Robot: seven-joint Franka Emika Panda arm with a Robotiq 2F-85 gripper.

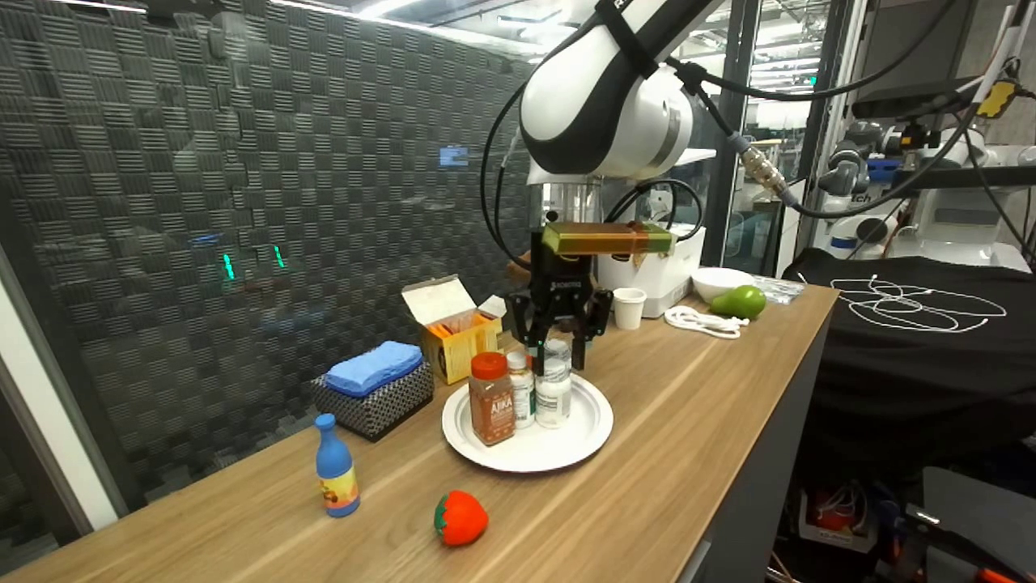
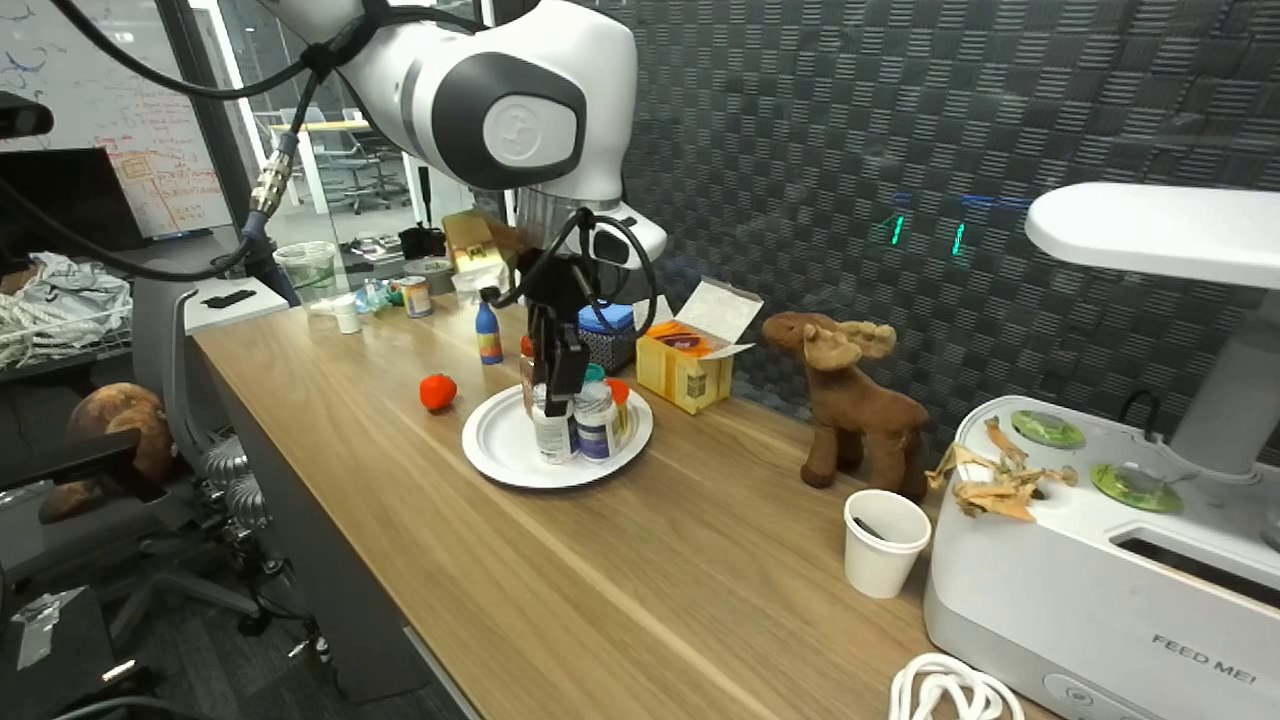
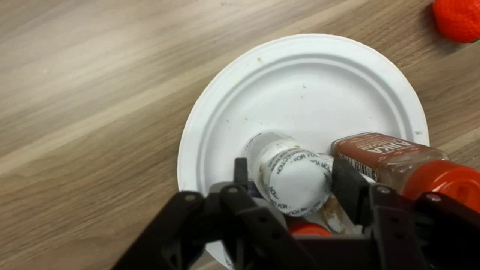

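A white plate [image 1: 529, 455] on the wooden counter carries several bottles grouped together. Above it my gripper [image 1: 559, 359] points down, its fingers apart around the cap of a white bottle [image 1: 554, 400]. In the wrist view this white-capped bottle [image 3: 299, 182] lies between the fingertips, with a gap showing beside the left finger [image 3: 241, 171]; the right finger is close to the cap. A red-capped AJIKA jar [image 1: 492, 406] stands beside it, and a purple-labelled bottle [image 2: 596, 430] is on the plate too. The fingers partly hide the bottles behind.
A blue bottle [image 1: 336, 468] and a toy strawberry [image 1: 460, 518] stand in front of the plate. A yellow box [image 1: 461, 348] and a dark basket [image 1: 374, 403] line the wall. Bare counter lies along the plate's open side.
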